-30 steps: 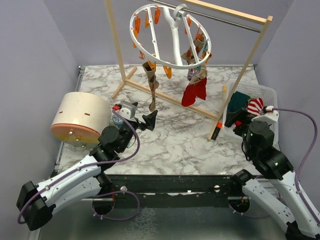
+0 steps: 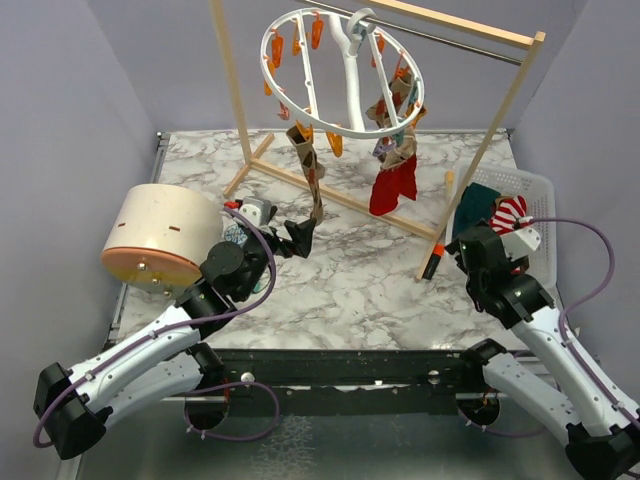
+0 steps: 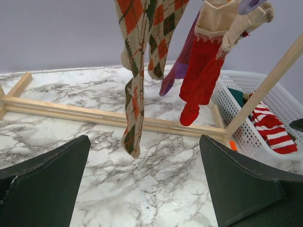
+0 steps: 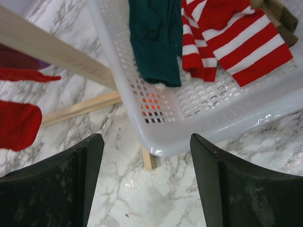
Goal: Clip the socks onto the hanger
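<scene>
A white round clip hanger [image 2: 349, 128] with orange clips hangs from the rod, holding an argyle sock [image 2: 306, 160], red socks [image 2: 393, 185] and others, seen close in the left wrist view [image 3: 134, 109]. My left gripper [image 2: 292, 236] is open just below and left of the argyle sock, nothing between its fingers. My right gripper is over the front-left edge of the white basket [image 4: 232, 124], fingers apart and empty. The basket holds a green sock [image 4: 154, 47], red-and-white striped socks [image 4: 246, 52] and olive cloth.
The wooden frame [image 2: 497, 120] stands around the hanger, its right post beside the basket. An orange-handled tool [image 2: 435, 255] lies by the basket. A cream drum [image 2: 160, 230] sits at left. The front middle of the marble table is clear.
My right gripper has shifted a little at the basket, and its arm has swung slightly. My left gripper has moved slightly; the hanging socks sway a little.
</scene>
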